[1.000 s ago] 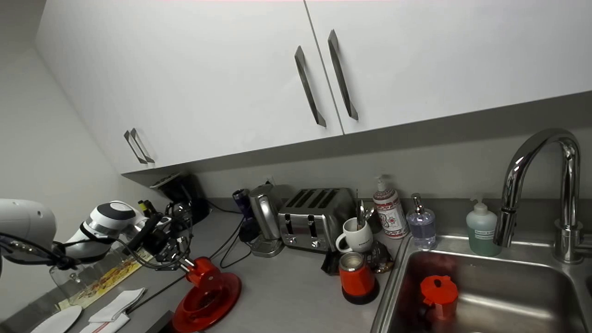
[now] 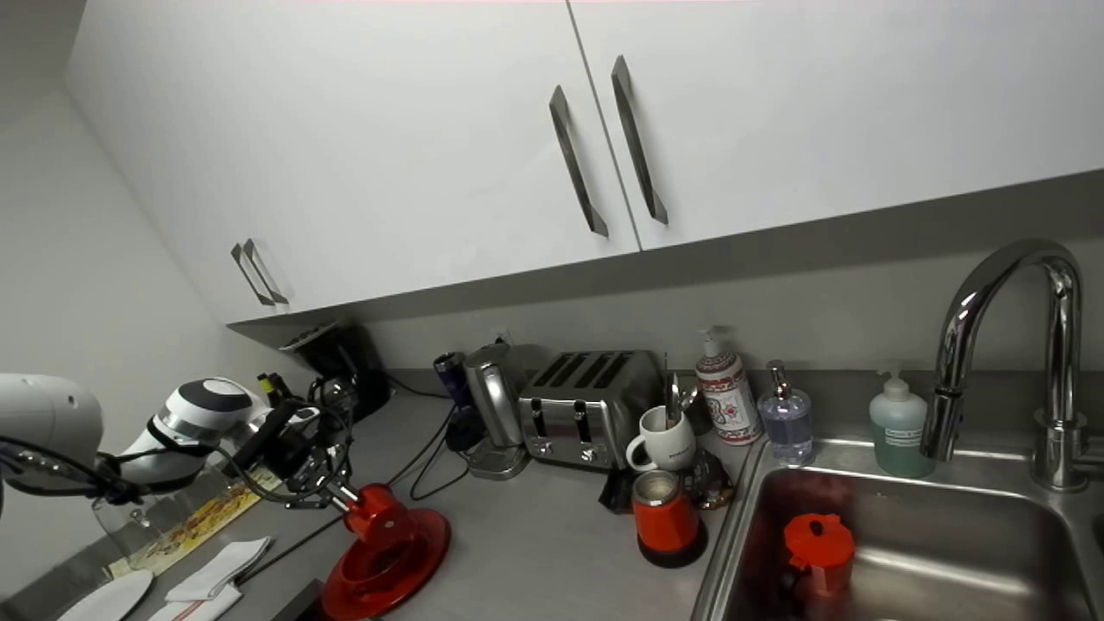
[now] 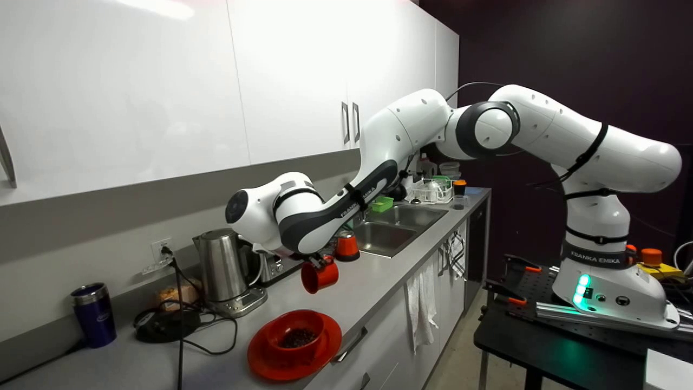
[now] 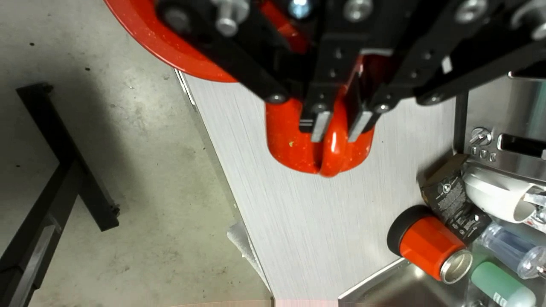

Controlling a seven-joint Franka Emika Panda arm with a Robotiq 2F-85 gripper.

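A red mug hangs tilted in the air, its mouth turned toward the second exterior camera. My gripper is shut on the mug's handle, which runs between the two finger pads in the wrist view. On the counter below, a red bowl sits on a red plate. Small dark pieces lie in the bowl. The mug is above and beside the bowl, apart from it in the second exterior view. What is inside the mug cannot be told.
A kettle, a blue tumbler and cables stand along the wall. Toward the sink are a toaster, a red-and-black container and a white mug. The counter's middle stretch is clear.
In exterior view 1, the mug and gripper sit slightly lower and tilt a little differently than a second ago. The grip on the handle appears unchanged.
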